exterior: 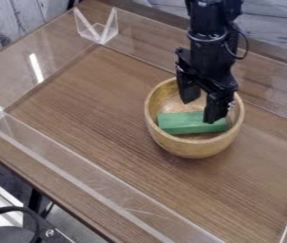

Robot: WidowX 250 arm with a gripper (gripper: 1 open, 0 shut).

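A black robot gripper (200,102) hangs down from the top of the camera view into a round wooden bowl (192,146), its two fingers spread open. A green oblong block (180,123) lies in the bowl, just below the fingers. The right finger is close to the block's right end; whether it touches cannot be told.
A wooden table (83,133) fills most of the view, largely clear left of the bowl. A clear plastic V-shaped piece (97,27) stands at the back left. Black equipment (13,228) sits at the lower left edge.
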